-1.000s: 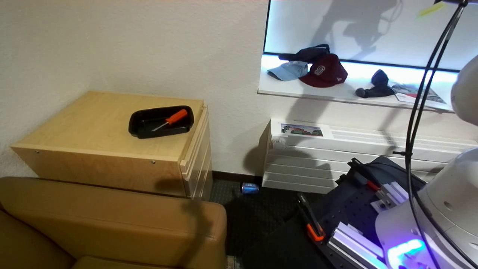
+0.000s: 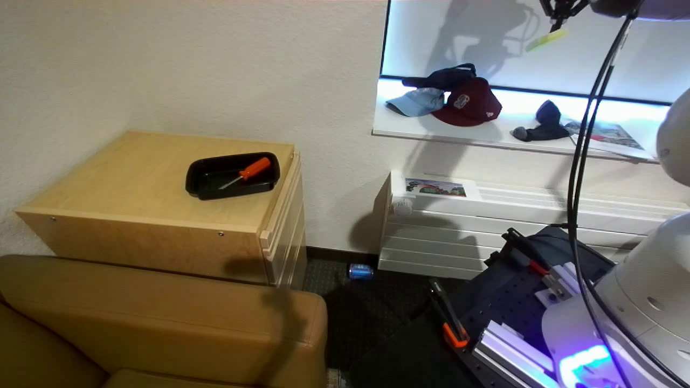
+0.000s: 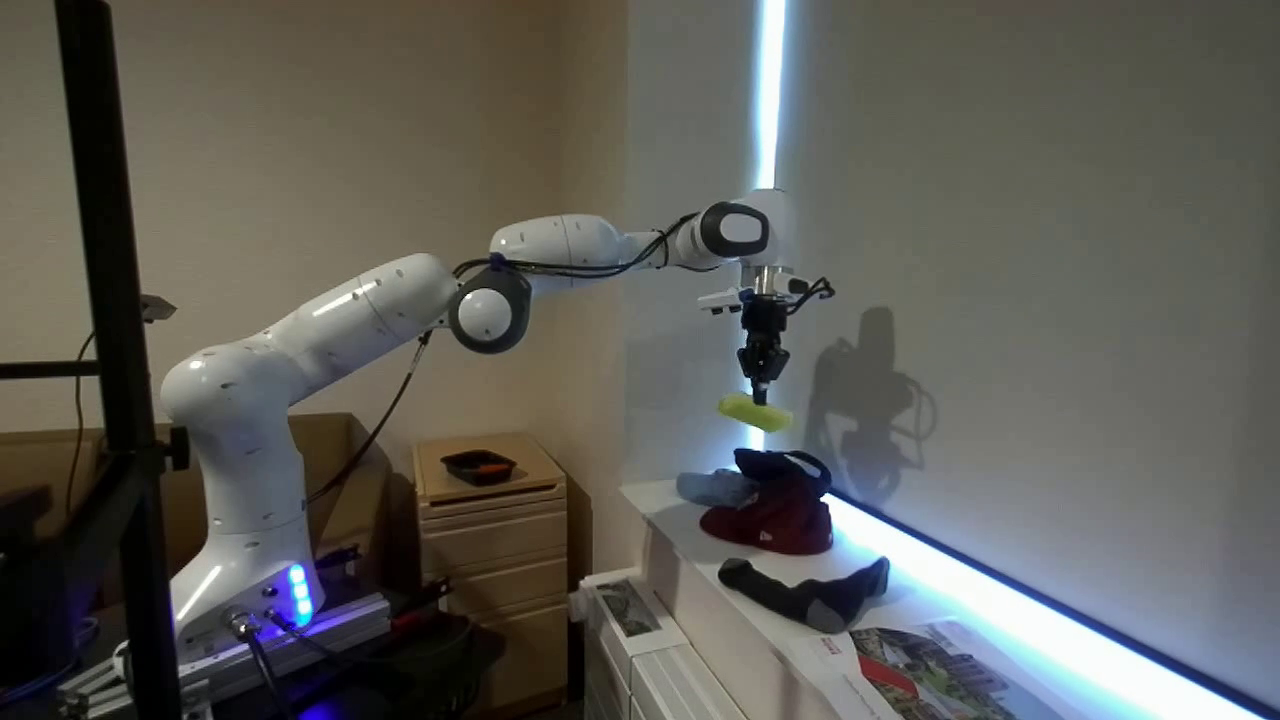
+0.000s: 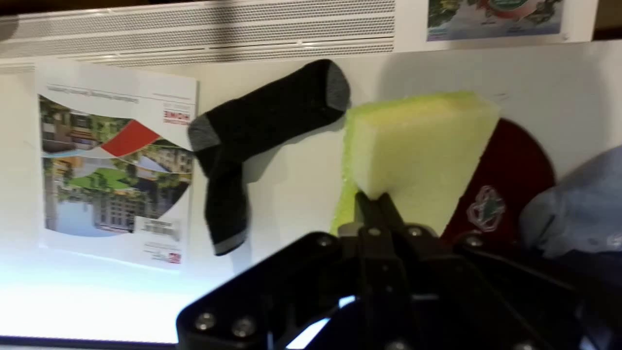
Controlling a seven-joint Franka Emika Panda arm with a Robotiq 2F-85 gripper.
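A yellow-green, sponge-like piece [image 4: 428, 154] with a paler face hangs in the air above the windowsill. My gripper is shut on it; the fingertips pinch a thin part of it. Exterior view 2 has the same yellow piece [image 3: 753, 413] tilted below my gripper [image 3: 761, 394], higher than the caps and clear of them. At the top right of exterior view 1, the yellow piece [image 2: 546, 40] appears against the bright window blind. How much of it lies between the fingers is hidden.
Dark-red [image 3: 774, 516], light-blue [image 2: 417, 102] and dark [image 2: 446, 77] caps are heaped on the windowsill [image 2: 414, 126]. A dark sock [image 4: 274, 111] and a brochure [image 4: 116, 163] lie along it. A black tray [image 2: 207, 184] holding an orange-handled screwdriver [image 2: 255, 168] sits on the wooden cabinet [image 2: 149, 174].
In exterior view 1, my gripper and the yellow piece have moved left and lower, toward the caps. The arm's cables have shifted left too. The caps, sock and tray look unmoved.
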